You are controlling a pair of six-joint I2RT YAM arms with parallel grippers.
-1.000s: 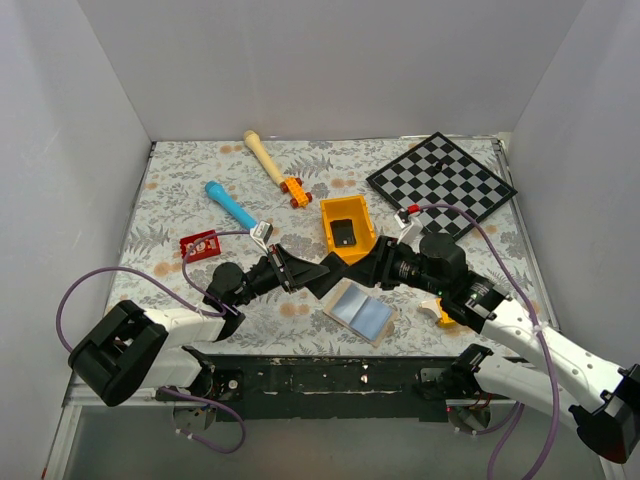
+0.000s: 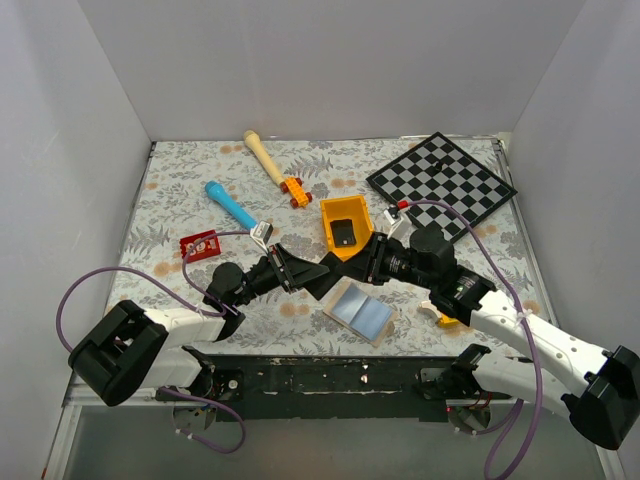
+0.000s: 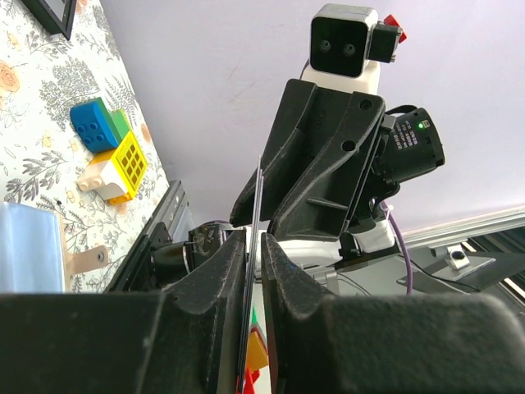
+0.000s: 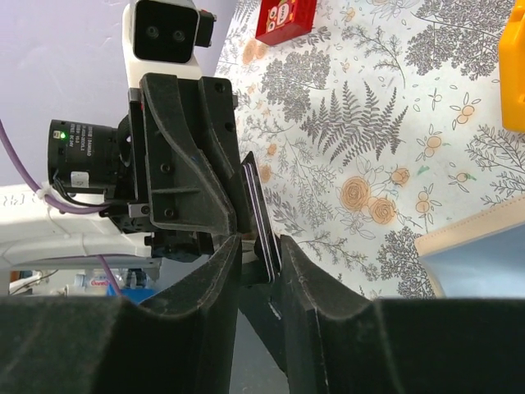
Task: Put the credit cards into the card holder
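A thin black card (image 2: 326,275) is raised above the table between both arms. My left gripper is shut on it; the card's narrow edge runs up between the fingers in the left wrist view. My right gripper is part open at the card's right side. In the right wrist view the dark card (image 4: 258,209), with pale lines along its edge, lies at the gap between its fingertips; touch cannot be told. The tan card holder (image 2: 338,316), with stitched border and pale-blue pocket, lies flat below. Another dark card-like piece (image 2: 343,232) lies in the yellow box.
Behind the grippers stands the yellow box (image 2: 331,208). A checkerboard (image 2: 470,180) lies back right, a red box (image 2: 200,246) at left. Toy blocks (image 3: 102,123) sit right of the holder. Both arms are close together over the table's front middle.
My right arm has moved a little to the left, in toward the card and the left gripper. The left arm and the holder look unmoved.
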